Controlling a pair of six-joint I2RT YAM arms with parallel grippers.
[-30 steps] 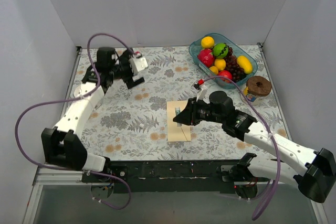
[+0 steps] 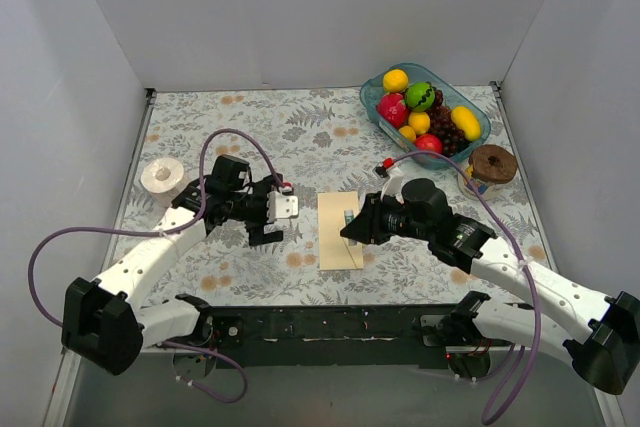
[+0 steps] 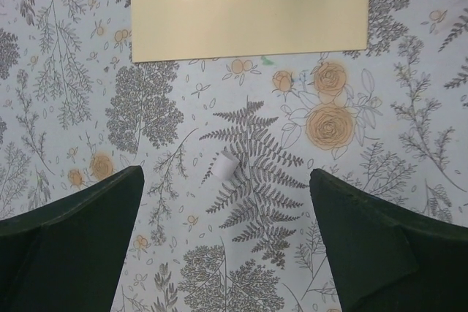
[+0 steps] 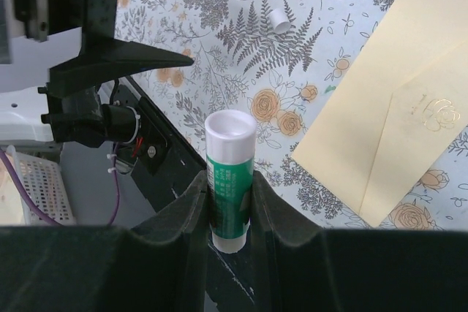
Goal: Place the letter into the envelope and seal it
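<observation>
The cream envelope point(image 2: 336, 209) lies on the flowered table, its flap folded down over the body in the left wrist view. Looped shiny marks show on the flap point(image 4: 433, 111) in the right wrist view. My right gripper is shut on a green and white glue stick point(image 4: 229, 173), which it holds upright over the envelope's right part. A small white cap point(image 3: 225, 166) lies on the table left of the envelope. My left gripper point(image 2: 277, 212) hangs open above it, with the cap below the gap between its fingers. No letter can be seen.
A teal basket of fruit point(image 2: 375, 113) stands at the back right, with a brown-lidded jar point(image 2: 491, 169) beside it. A white roll point(image 2: 163, 175) sits at the far left. Between the roll and the basket, the back of the table is clear.
From the back left, my left gripper has come forward and a little to the right, to beside the envelope. The right gripper has shifted slightly right, still with the glue stick.
</observation>
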